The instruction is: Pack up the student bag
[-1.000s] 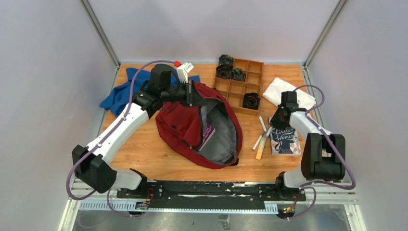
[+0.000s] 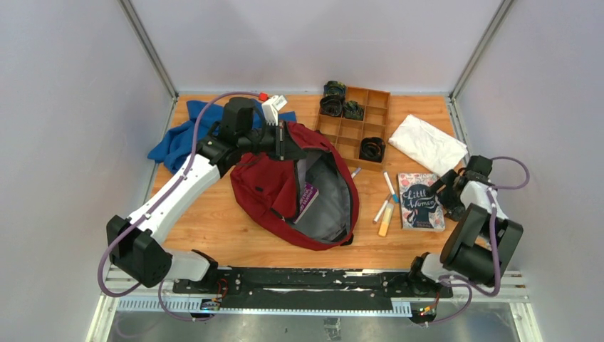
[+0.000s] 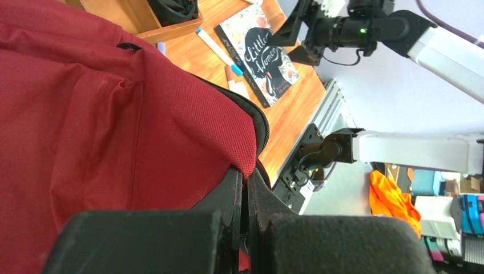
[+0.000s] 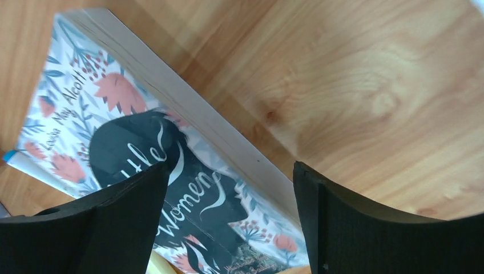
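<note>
The red backpack (image 2: 267, 187) lies unzipped, its grey lining showing and a purple book (image 2: 307, 199) inside. My left gripper is shut on the red fabric by the zip at the bag's opening. Right of the bag lies the "Little Women" book (image 2: 420, 206), flat on the table. Over its right side, my right gripper stands open; in the right wrist view the book's page edge runs between the fingers, with no grip on it. Left of the book are a white marker with a blue cap (image 2: 390, 187), another marker (image 2: 381, 209) and a yellow one (image 2: 386, 220).
A wooden compartment tray (image 2: 370, 107) at the back holds dark rolled items. Folded white cloth (image 2: 427, 142) lies behind the book, blue cloth (image 2: 174, 144) behind the bag. A further marker (image 2: 355, 172) pokes out at the bag's right edge. Bare table lies along the front.
My right gripper has moved right, from the book's upper left to its right side. One marker, earlier at that gripper, has gone left to the bag's edge. The left arm is still.
</note>
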